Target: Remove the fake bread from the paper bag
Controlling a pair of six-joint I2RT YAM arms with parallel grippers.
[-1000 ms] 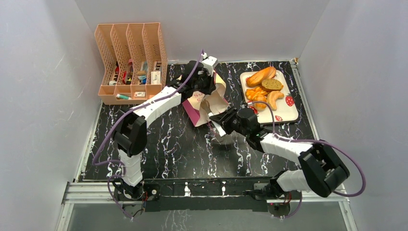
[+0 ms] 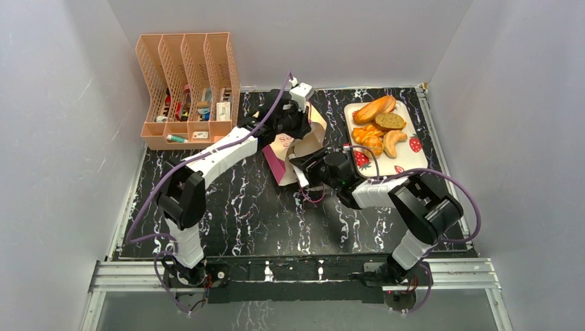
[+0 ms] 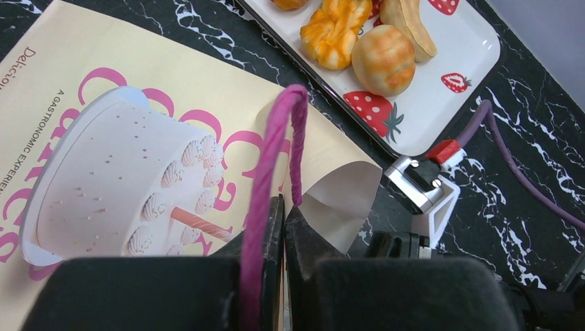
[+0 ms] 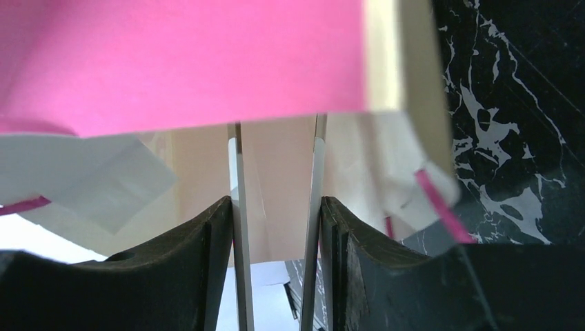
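The cream-and-pink paper bag [image 2: 281,155] lies in the middle, printed with a cake in the left wrist view [image 3: 83,69]. My left gripper [image 2: 303,124] is shut at its upper side, the bag's pink rope handle [image 3: 259,186] rising in front of it. My right gripper [image 2: 298,165] reaches into the bag's mouth; its fingers [image 4: 236,207] stand part open against the pale inside, under a pink panel [image 4: 193,55]. No bread inside the bag can be made out.
A tray [image 2: 407,162] with several fake breads stands at the right. A pink divided organizer [image 2: 155,131] with small items is at the back left. The front of the dark table is clear.
My right gripper has moved back, down and left, further into the bag, its arm shifting with it. The left arm has hardly moved.
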